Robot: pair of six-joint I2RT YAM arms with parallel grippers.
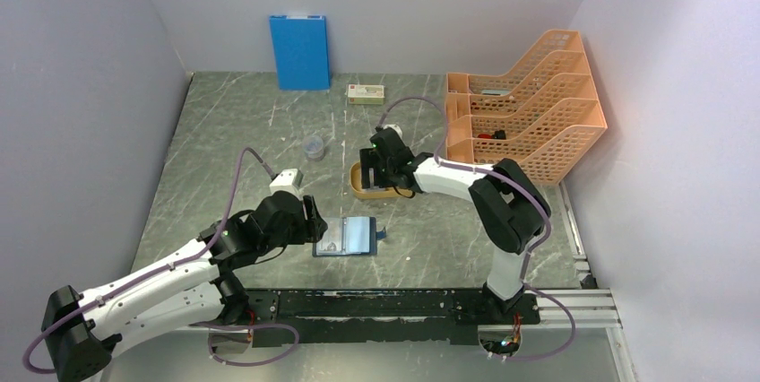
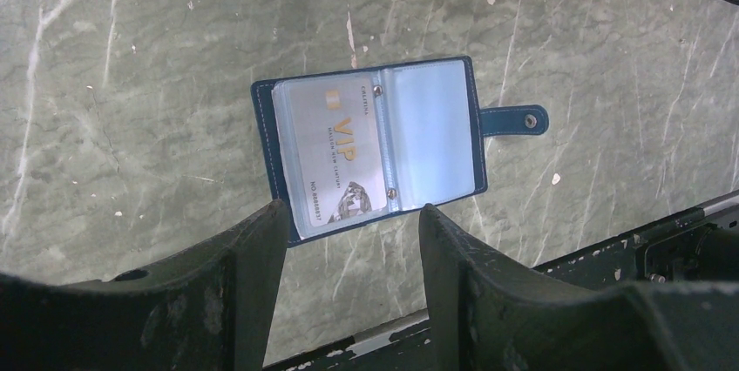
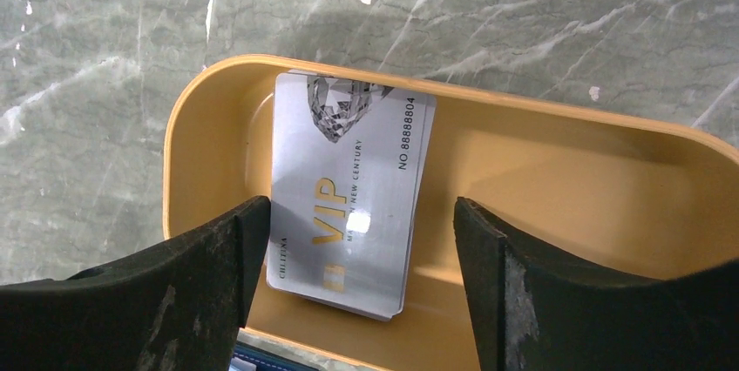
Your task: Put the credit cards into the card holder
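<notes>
Silver VIP cards [image 3: 353, 171] lie stacked flat at the left end of the tan tray [image 3: 558, 179]. Over them is my right gripper, open, its left fingertip at the stack's left edge and its other finger to the right of the stack; nothing is gripped. The blue card holder [image 2: 436, 131] lies unfolded on the table, its strap pointing right. Inside its left sleeve is one VIP card [image 2: 335, 149]; the right side shows only a pale sleeve. My left gripper hangs open and empty near the holder's front edge.
Behind the tray are a small clear cup [image 1: 313, 147] and a low box [image 1: 366, 94]. An orange rack [image 1: 529, 113] fills the right rear, and a blue board [image 1: 301, 52] stands at the back. The table's left side is bare.
</notes>
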